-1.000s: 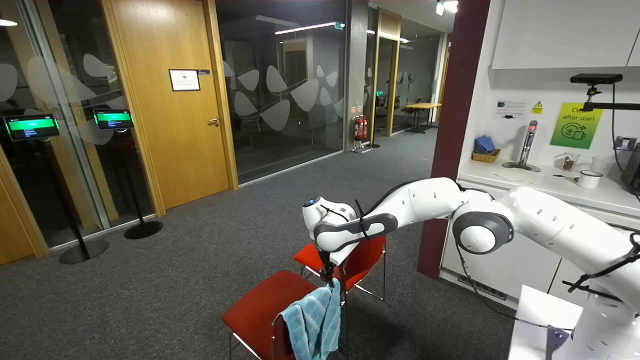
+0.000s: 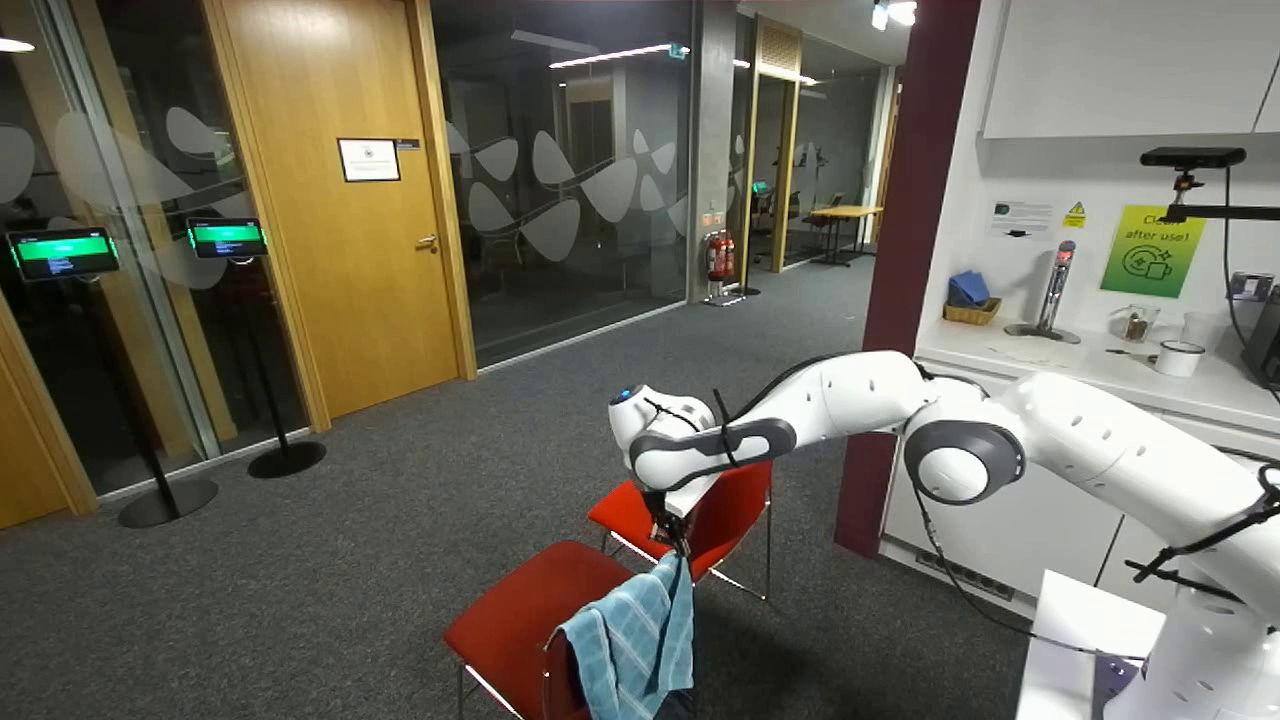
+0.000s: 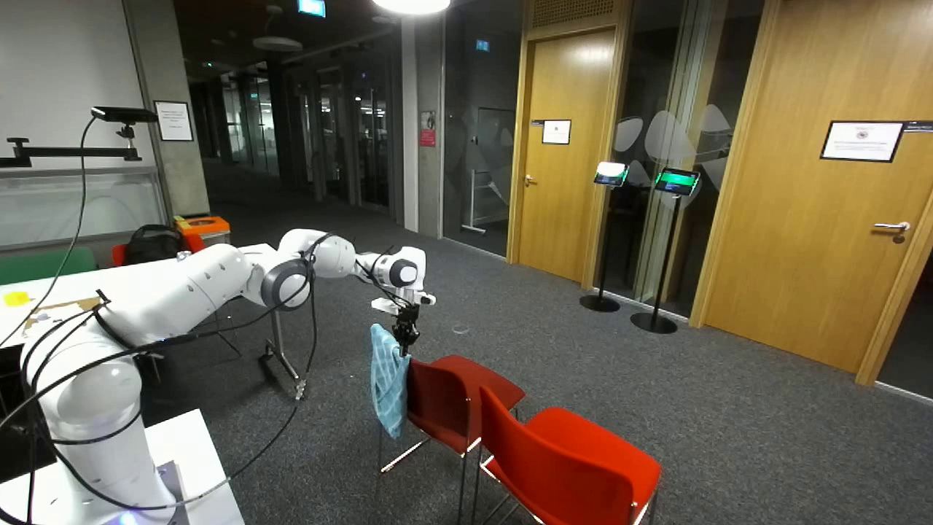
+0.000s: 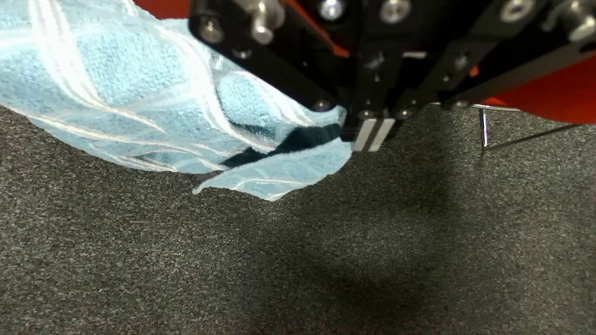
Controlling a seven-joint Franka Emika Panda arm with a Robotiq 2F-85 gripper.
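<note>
A light blue towel with white lines (image 2: pixel 639 636) hangs over the backrest of the nearer dark red chair (image 2: pixel 536 612). My gripper (image 2: pixel 679 550) is at the towel's upper corner, which rises to a peak beside the fingertips. In the wrist view, the gripper has its fingers together, and the towel (image 4: pixel 134 72) lies to the left of them. The fingers are shut on nothing, beside the towel. From the other side, the towel (image 3: pixel 389 380) drapes down the chair back, just below the gripper (image 3: pixel 404 347).
A second, brighter red chair (image 3: pixel 560 455) stands close beside the first. The robot's base is on a white table (image 2: pixel 1086 624). Kitchen counter (image 2: pixel 1080 366) lies to the right. Grey carpet (image 2: pixel 396 516) is open beyond the chairs.
My gripper has moved a little up and to the right in exterior view 1. The towel's top corner has shifted too, into a higher peak. The chairs stay put.
</note>
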